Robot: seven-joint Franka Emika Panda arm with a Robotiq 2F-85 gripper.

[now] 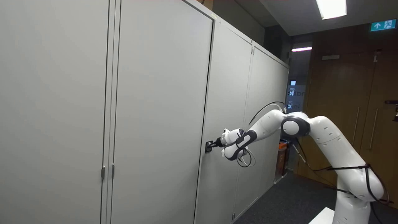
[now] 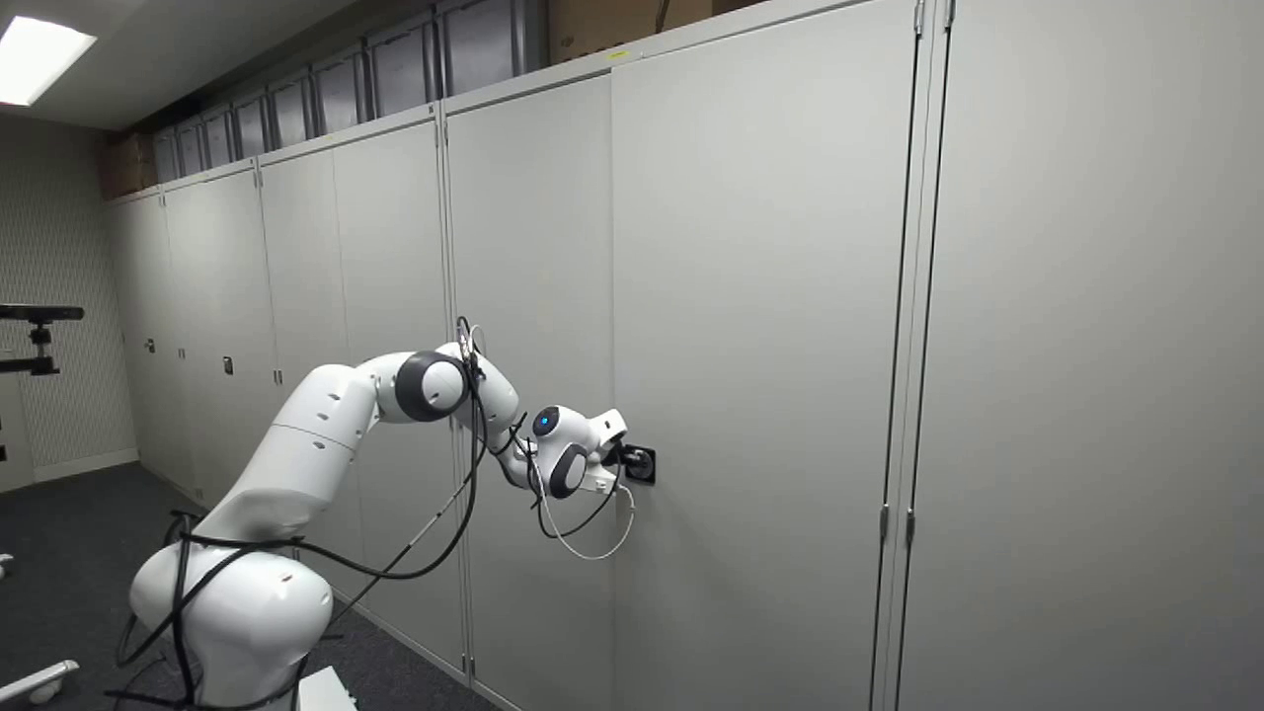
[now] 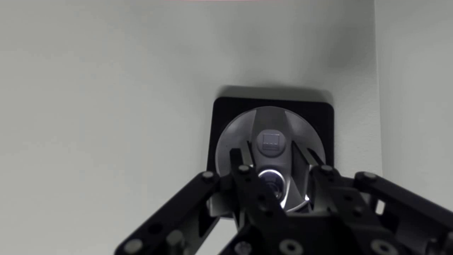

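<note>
In the wrist view, a round grey latch handle (image 3: 270, 121) is set in a square black plate (image 3: 225, 111) on the cabinet door (image 3: 106, 106). My gripper is shut on the raised bar of that handle, one finger on either side. A round lock (image 3: 271, 180) shows low on the bar, between the fingers. From outside, the black plate (image 1: 207, 150) sits near the door's edge, with the gripper (image 1: 213, 144) reaching it. In the other exterior view the plate (image 2: 642, 472) is partly hidden by the hand.
Tall grey cabinet doors (image 2: 758, 296) run along the wall, and these ones look closed. Thin hinges (image 1: 103, 172) line the neighbouring seam. Loose cables (image 2: 581, 551) hang below the wrist. Carpeted floor (image 1: 272, 209) shows between the cabinets and the arm's base.
</note>
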